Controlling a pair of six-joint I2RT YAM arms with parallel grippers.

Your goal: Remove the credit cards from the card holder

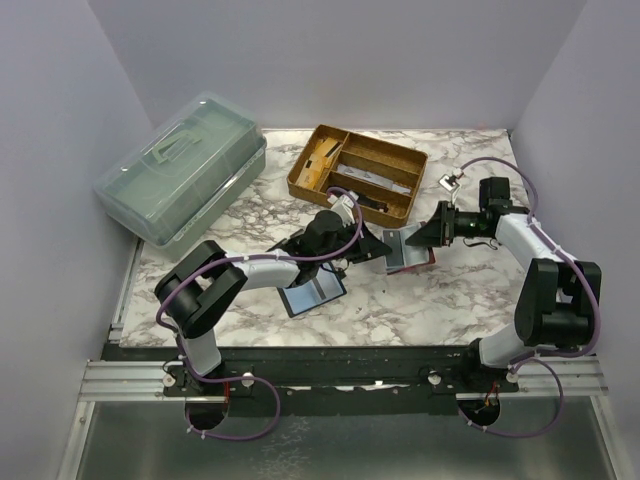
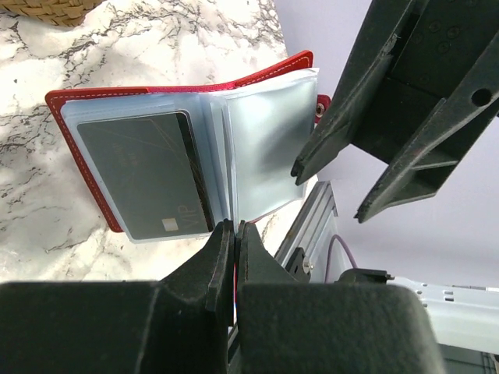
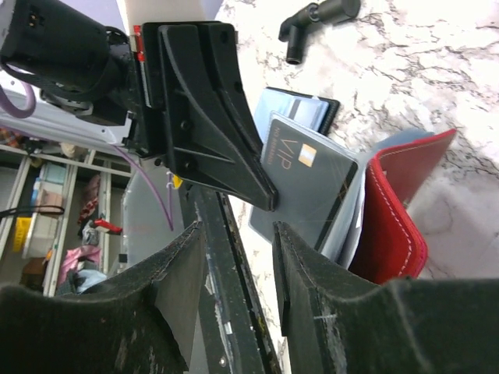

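Note:
The red card holder lies open, with clear sleeves; a grey VIP card shows in one of them, its face also visible in the right wrist view. My left gripper is shut at the holder's middle, on the edge of the sleeves; whether anything is pinched between its tips is hard to see. My right gripper is over the holder's right part, its two fingers apart, with nothing visible between them.
A woven basket stands behind, a large clear lidded box at the left. A blue card case lies front left of the holder, near a black tubular object.

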